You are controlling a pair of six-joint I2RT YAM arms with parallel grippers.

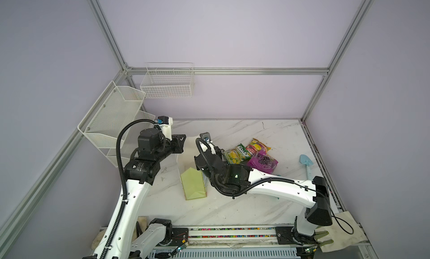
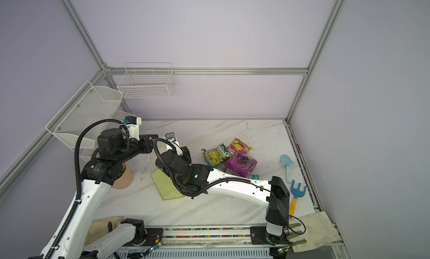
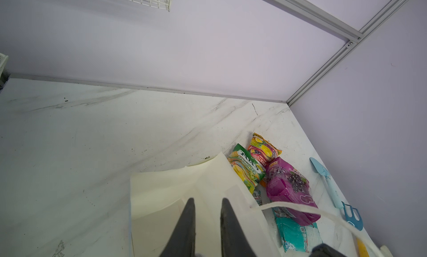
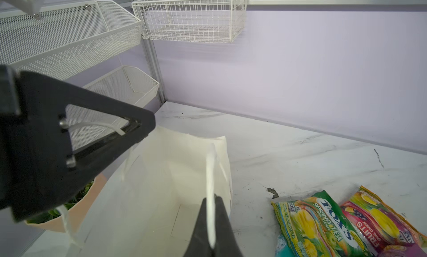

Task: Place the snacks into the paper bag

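The cream paper bag (image 4: 178, 177) with a green bottom (image 1: 193, 185) stands open at the table's middle, between my grippers. My left gripper is shut at its rim; in the right wrist view a white handle runs near it. My right gripper is shut at the bag's right side, with a white handle strip over its fingers. Right of the bag lie the snacks: a green packet (image 3: 244, 165), a pink-yellow packet (image 3: 262, 148), a purple packet (image 3: 287, 190) and a teal packet (image 3: 291, 234).
A potted plant (image 2: 121, 180) stands left of the bag, below wire shelves (image 2: 94, 108). A blue trowel (image 2: 286, 162) and fork (image 2: 297, 189) lie at the right edge. The back of the table (image 1: 224, 129) is clear.
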